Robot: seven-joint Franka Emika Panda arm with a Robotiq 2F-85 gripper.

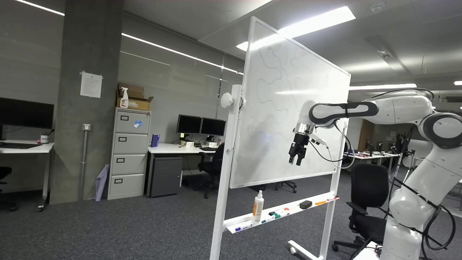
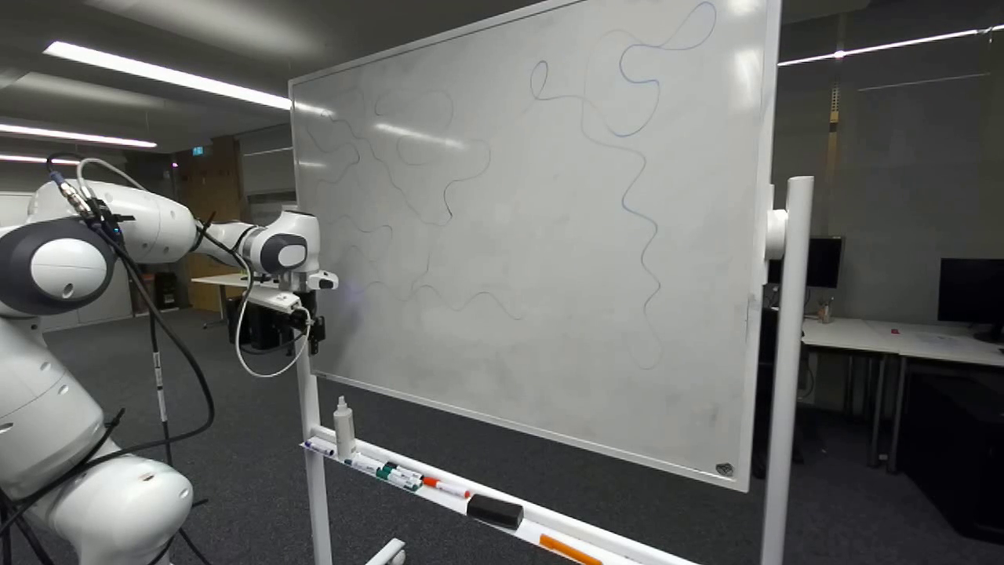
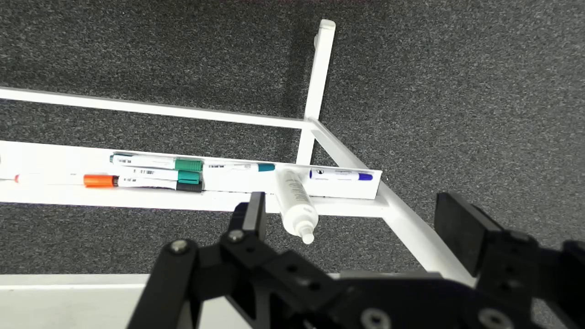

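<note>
My gripper [image 1: 295, 161] points down in front of the whiteboard [image 2: 546, 235], open and empty. From the wrist view, its dark fingers [image 3: 253, 216] stand wide apart above the board's tray [image 3: 49, 164]. A white spray bottle [image 3: 295, 200] stands upright on that tray, well below the gripper. Beside it lie a blue-capped marker [image 3: 340, 175], a teal-capped marker [image 3: 241, 167], green-capped markers [image 3: 156, 161] and an orange-ended marker [image 3: 100, 181]. Farther along the tray are a black eraser [image 2: 495, 510] and an orange stick-like item [image 2: 569, 549]. Faint wavy pen lines run across the board.
A white stand post [image 1: 225, 173] and the board's lower edge [image 1: 286, 179] flank the space around the gripper. An office chair [image 1: 369, 195] is near the arm's base. Carpeted floor lies open below the tray.
</note>
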